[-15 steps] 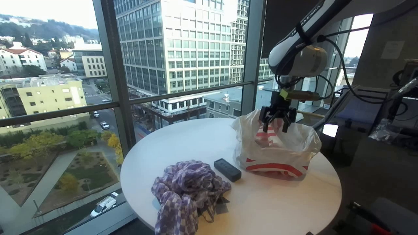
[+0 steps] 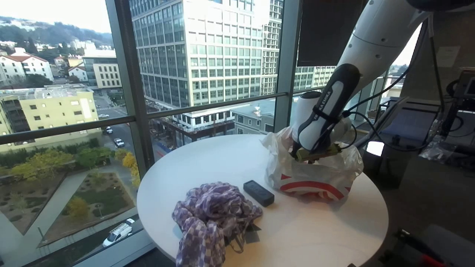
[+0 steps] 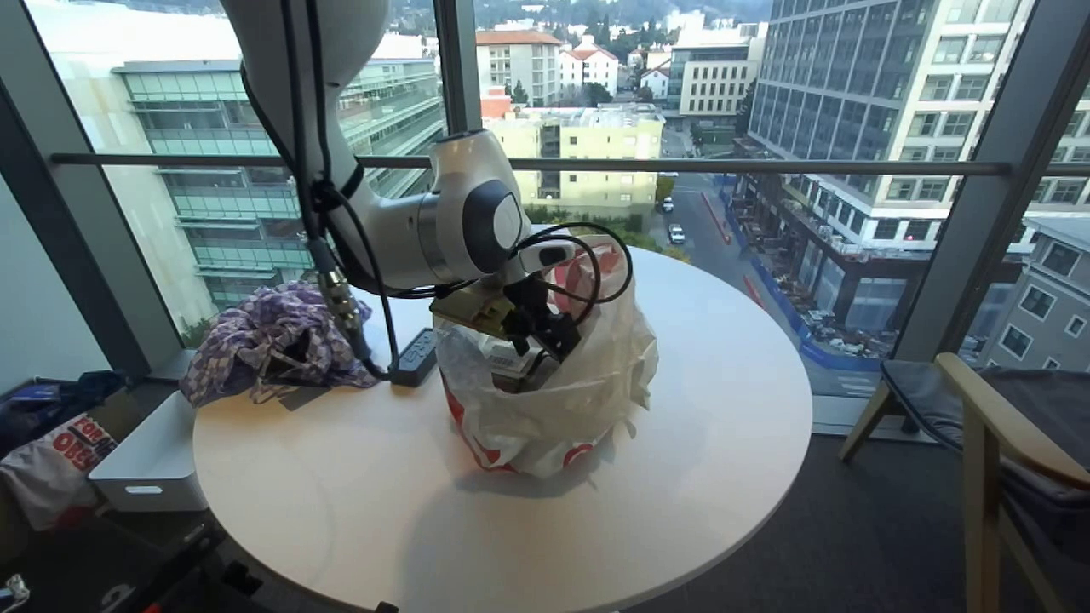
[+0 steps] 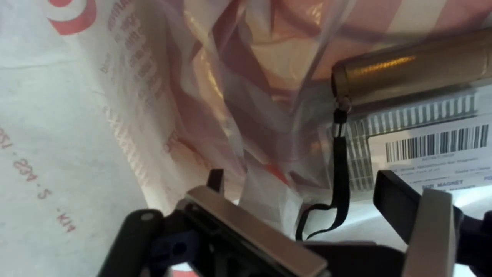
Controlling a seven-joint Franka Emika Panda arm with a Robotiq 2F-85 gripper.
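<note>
A white plastic bag [image 2: 307,180] with red print stands open on the round white table [image 2: 196,160]. My gripper is down inside the bag's mouth, its fingers [image 4: 258,231] wide apart. In the wrist view a brown cylinder [image 4: 415,71] with a black strap [image 4: 340,171] lies in the bag, on top of a clear package with a barcode label [image 4: 429,147]. The strap's lower end hangs near the gap between my fingers, and nothing is gripped. Exterior view 2 shows the gripper [image 3: 547,352] over a pale boxy item in the bag; the bag's wall hides the rest.
A purple checked cloth [image 2: 218,209] lies bunched at the table's edge. Between it and the bag sits a dark eraser-like block [image 2: 258,193]. Much of the tabletop is clear. A wooden-armed chair [image 3: 971,429] stands beyond the table in exterior view 2.
From above the bag, my gripper has come down and tilted, so its fingers are now inside the bag's mouth. Cloth and block lie as before.
</note>
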